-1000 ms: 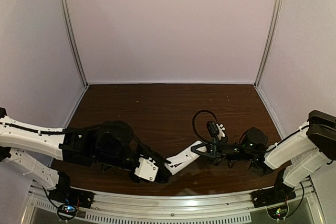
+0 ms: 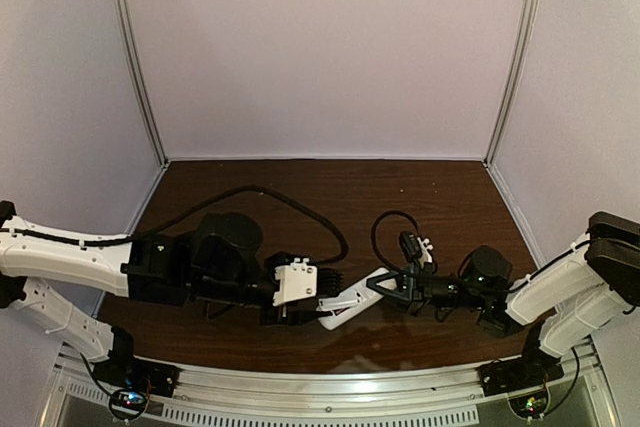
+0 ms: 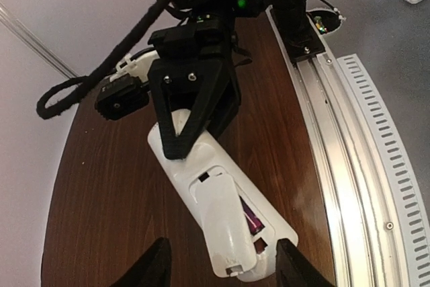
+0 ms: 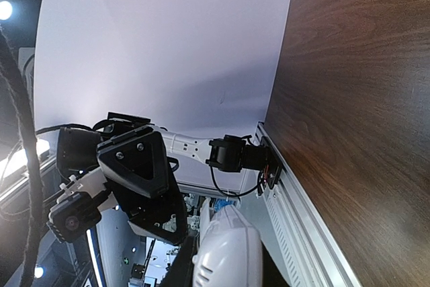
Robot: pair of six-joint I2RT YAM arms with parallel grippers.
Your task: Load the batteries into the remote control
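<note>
The white remote (image 2: pixel 352 305) is held tilted in my right gripper (image 2: pixel 385 285), which is shut on its upper end. In the left wrist view its cover (image 3: pixel 225 223) lies askew over the battery bay, with a purple battery (image 3: pixel 251 217) showing beside it. My left gripper is part open, its fingertips either side of the remote's lower end and cover. In the right wrist view the remote (image 4: pixel 228 253) fills the bottom centre, close in.
The dark wooden table (image 2: pixel 300 192) is clear behind the arms. Pale walls enclose it, and a metal rail (image 2: pixel 330 375) runs along the front edge.
My left gripper has risen and shifted slightly toward the back, its cable loop lifting with it. The remote and right arm have hardly moved.
</note>
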